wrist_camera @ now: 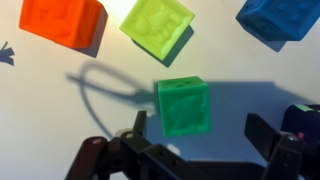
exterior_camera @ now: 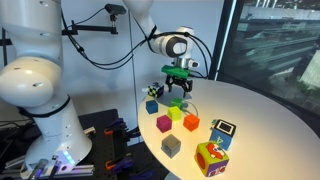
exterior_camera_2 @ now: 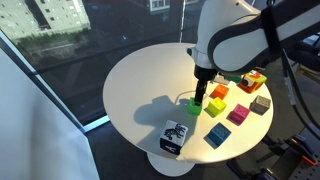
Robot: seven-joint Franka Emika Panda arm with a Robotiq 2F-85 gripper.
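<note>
A bright green block (wrist_camera: 184, 108) lies on the white table, below my gripper and between its fingers as seen in the wrist view. The fingers stand wide apart and hold nothing. Seen from exterior view 1, the gripper (exterior_camera: 178, 86) hangs just above and behind the green block (exterior_camera: 176, 102). In exterior view 2 the arm partly covers the block (exterior_camera_2: 194, 106).
Close by lie a yellow-green block (wrist_camera: 157, 25), an orange block (wrist_camera: 62, 20) and a blue block (wrist_camera: 280, 15). A black-and-white box (exterior_camera_2: 174, 137), a magenta block (exterior_camera: 164, 123) and a grey block (exterior_camera: 171, 145) stand farther off. Much of the table is bare.
</note>
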